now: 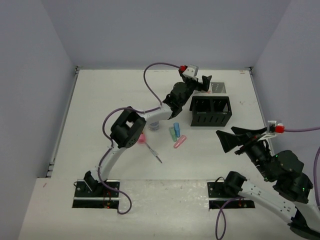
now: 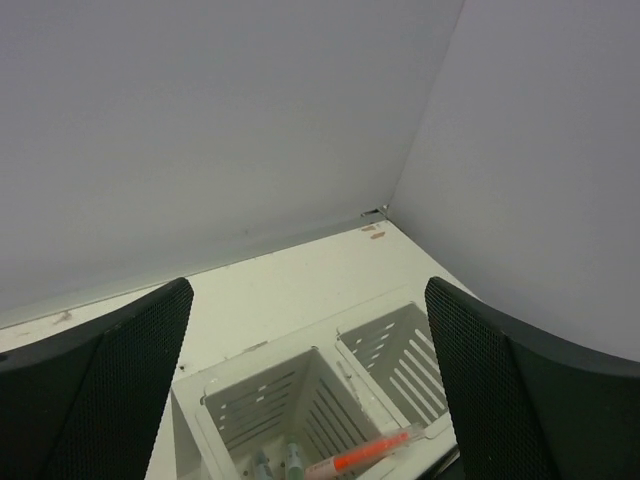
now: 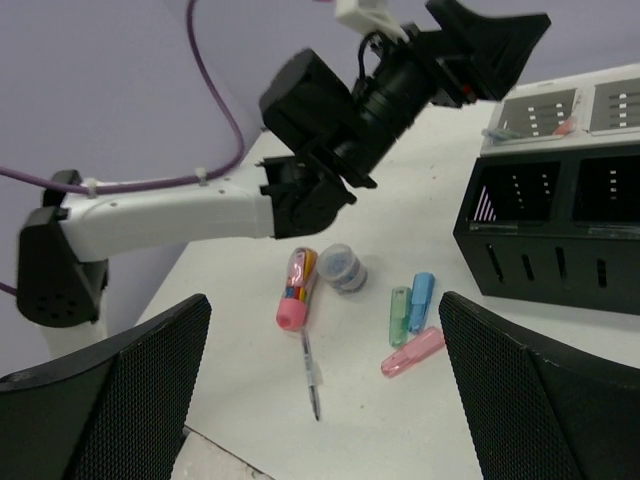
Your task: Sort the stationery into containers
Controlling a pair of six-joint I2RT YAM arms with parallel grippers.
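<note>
Above the white two-compartment container (image 2: 265,350), my left gripper (image 1: 196,83) stands open with its fingers (image 2: 480,380) wide apart and nothing between them. An orange pen (image 2: 365,455) leans in the container's left compartment, its end on the divider; a green pen (image 2: 294,462) and a grey-blue one (image 2: 262,466) lie inside too. My right gripper (image 1: 232,140) is open and empty over the right front of the table. Loose on the table are a pink marker (image 3: 413,352), a green marker (image 3: 399,315), a blue marker (image 3: 421,302), a slim pen (image 3: 310,376) and a red-and-pink item (image 3: 296,290).
The black container (image 1: 210,119), with empty-looking compartments, stands directly in front of the white one. A clear round tub (image 3: 342,268) sits near the left arm's forearm. Free table lies at the left and front centre.
</note>
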